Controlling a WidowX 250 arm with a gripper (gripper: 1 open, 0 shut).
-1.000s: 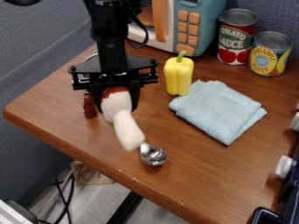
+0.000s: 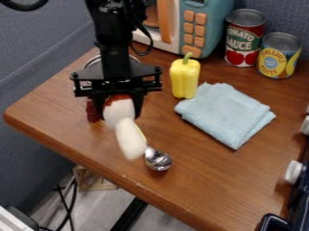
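Observation:
The black gripper [image 2: 117,97] hangs over the left middle of the wooden table, above a white elongated object [image 2: 128,135] with a red upper part that runs down toward the front. Whether its fingers are closed on that object cannot be seen clearly. A metal spoon-like piece [image 2: 158,160] lies just to the right of the white object's lower end. A small dark red item [image 2: 93,112] is partly hidden behind the gripper.
A yellow pepper [image 2: 185,78], a folded blue cloth [image 2: 226,113], a tomato can [image 2: 243,38] and a yellow can [image 2: 279,56] stand or lie right and behind. A toy microwave [image 2: 193,27] is at the back. The front right of the table [image 2: 223,180] is clear.
The gripper has shifted slightly since about a second ago, and the white object's upper part with it appears a little different in position. Little else has changed.

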